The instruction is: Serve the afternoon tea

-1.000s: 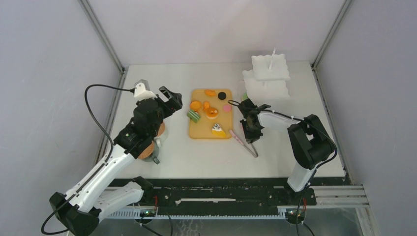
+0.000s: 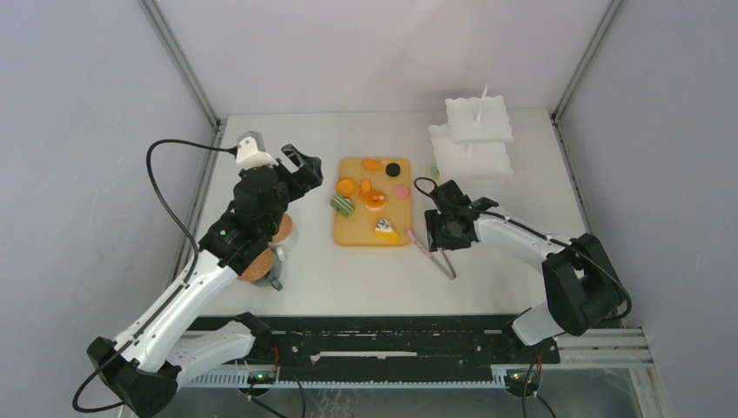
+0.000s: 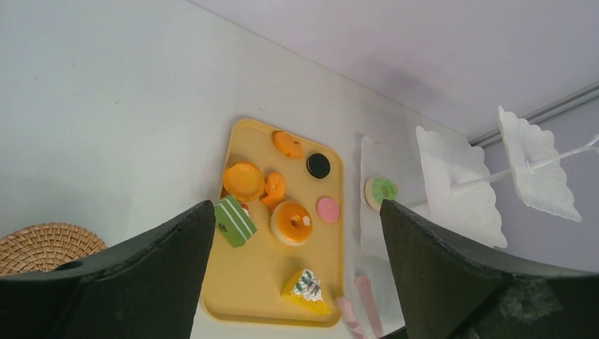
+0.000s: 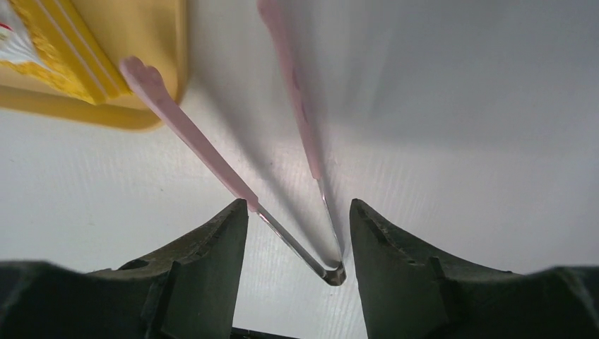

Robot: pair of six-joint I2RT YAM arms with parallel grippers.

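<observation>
Pink-handled tongs [image 4: 185,133] lie on the table, one end by the right edge of the orange tray [image 2: 348,231]. My right gripper is over the tongs' hinged metal end, fingers apart, holding nothing. The tray carries a donut [image 3: 291,222], green striped cake [image 3: 233,220], yellow cake slice [image 3: 305,291], pink and dark rounds and small orange pieces. A white tiered stand [image 2: 470,157] is at the back right, with a green-topped donut [image 3: 381,189] on its lower level. My left gripper hangs open, raised at the tray's left.
Cups with woven lids or coasters [image 2: 256,266] stand at the left, partly under my left arm. Table space is clear behind and in front of the tray. Walls enclose both sides and the back.
My right arm has swung rightward, its gripper shifting slightly over the tongs. The left arm has barely moved.
</observation>
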